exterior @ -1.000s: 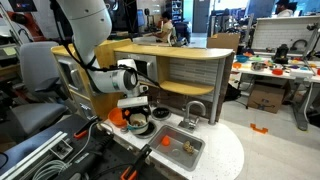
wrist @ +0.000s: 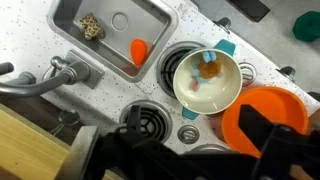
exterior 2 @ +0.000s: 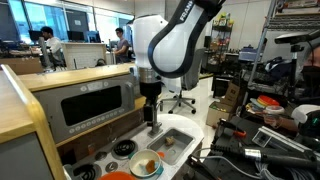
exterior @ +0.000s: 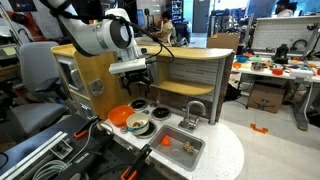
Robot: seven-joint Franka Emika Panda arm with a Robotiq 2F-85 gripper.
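My gripper stands open, its two dark fingers wide apart and no object seen held between them. In exterior view 1 the gripper is raised above the counter, over the pot. That cream pot with teal handles lies below, slightly ahead of the fingertips in the wrist view. Inside it are an orange-brown item and a small blue-and-white item, with a small pinkish piece. An orange bowl stands beside the pot, partly hidden by one finger.
The grey sink holds an orange object and a spotted brown one. A faucet stands at its edge. Black burners surround the pot. A raised wooden shelf runs behind; white counter is clear at right.
My arm has risen from close over the pot to well above the counter. The pot and bowl appear to stay in place.
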